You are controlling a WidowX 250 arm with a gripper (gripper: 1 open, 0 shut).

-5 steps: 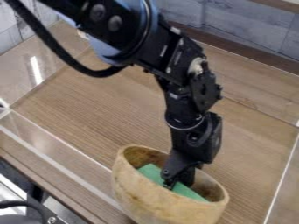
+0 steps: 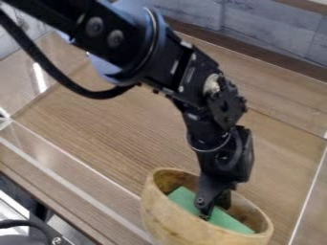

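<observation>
A tan wooden bowl [image 2: 170, 218] stands at the bottom right of the camera view, with a green object [image 2: 228, 218] inside it. My gripper [image 2: 209, 202] reaches down into the bowl over the green object, shut. The fingertips are small and dark against the bowl's inside, and what exactly they grip is hard to tell.
The wooden table [image 2: 115, 129] is clear to the left of and behind the bowl. A grey panelled wall [image 2: 255, 38] runs along the back. At the lower left is the table's edge, with cables beyond it.
The bowl, the green object in it and my gripper have all shifted together to the right over the last second.
</observation>
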